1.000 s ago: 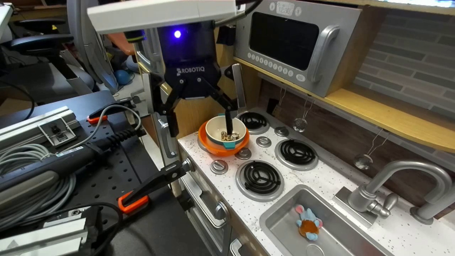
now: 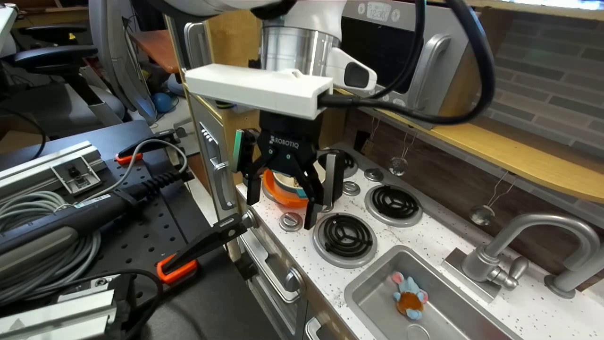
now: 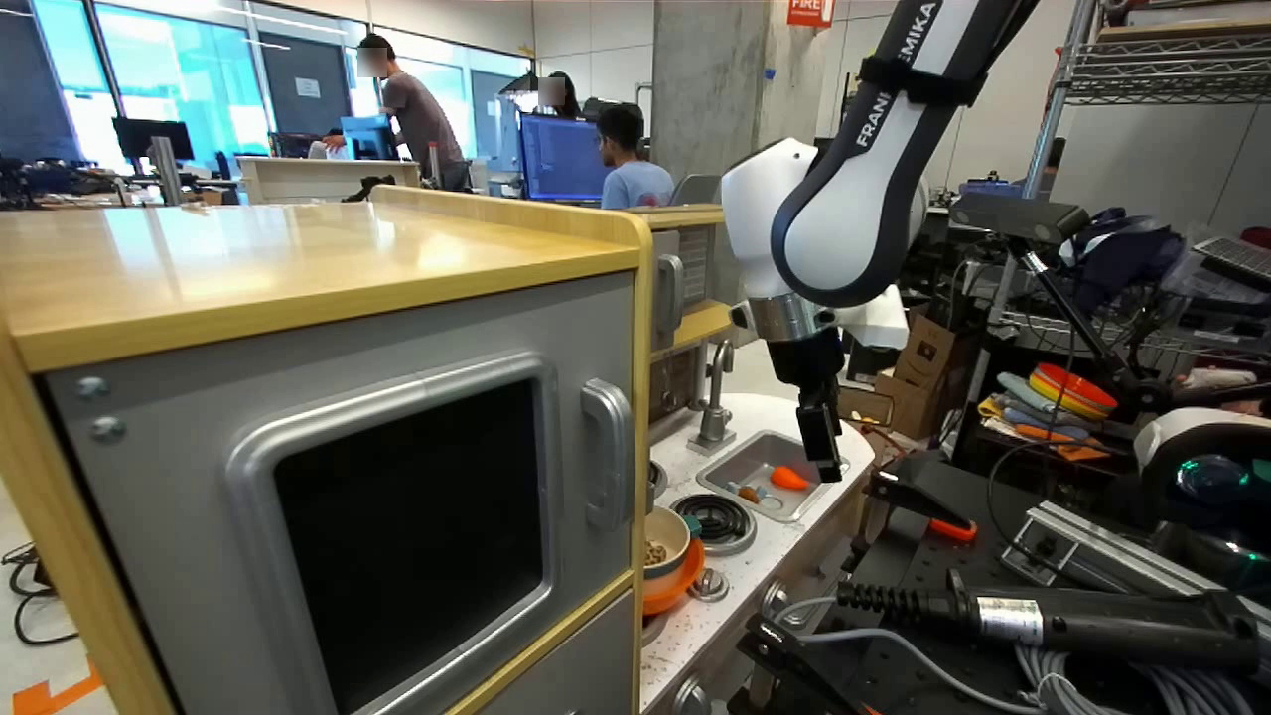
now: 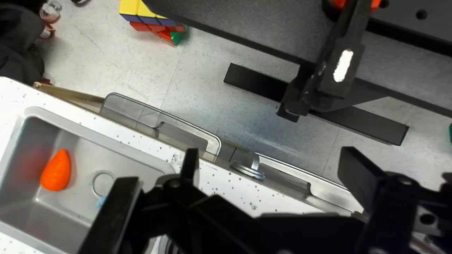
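Observation:
My gripper [image 2: 283, 201] is open, its fingers wide apart and nothing between them. It hangs above the counter; in the wrist view the counter's front edge and the floor show between the fingers. In exterior view 1 it partly covers a cream bowl [image 3: 669, 534] that sits in an orange bowl [image 3: 681, 582] on the stove. Small brown-patterned contents show inside the cream bowl. A plush toy [image 2: 408, 295], blue and brown with pink ears, lies in the metal sink [image 2: 373, 294]. Also in the sink is a smooth orange item [image 4: 56, 170], tapered at one end.
Burners [image 2: 344, 235] and knobs [image 2: 291, 221] lie between the bowls and sink. The faucet [image 2: 526, 226] rises behind the sink, with a shelf [image 2: 509, 156] above the counter. A black table with clamps [image 2: 181, 266] and cables stands close in front.
My gripper has shifted right and lower in exterior view 1 and now looks turned and smaller. It now blocks much of the bowls, which appear unmoved. Its fingers remain apart.

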